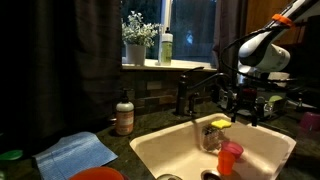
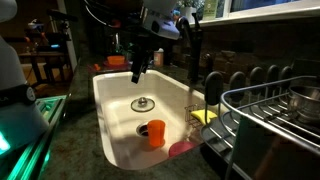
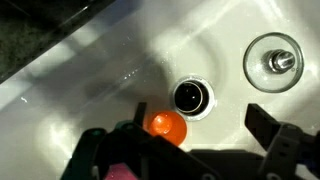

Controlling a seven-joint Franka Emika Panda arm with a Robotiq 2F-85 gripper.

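An orange cup (image 2: 157,134) stands upright on the sink floor beside the dark drain (image 3: 191,97). Next to it is a pink item (image 2: 181,148), which my gripper partly hides at the bottom of the wrist view. A round clear glass lid with a metal knob (image 3: 273,62) lies flat in the sink, on the drain's other side. My gripper is open above the sink, its fingers wide apart with nothing between them. From above, the orange cup shows close to the left finger. In exterior view 2 the gripper (image 2: 145,68) hangs well above the lid.
A yellow sponge (image 1: 221,123) sits at the sink's back edge near the black faucet (image 1: 181,98). A wire dish rack (image 2: 275,105) stands beside the sink. A soap bottle (image 1: 124,114) and blue cloth (image 1: 75,154) are on the counter.
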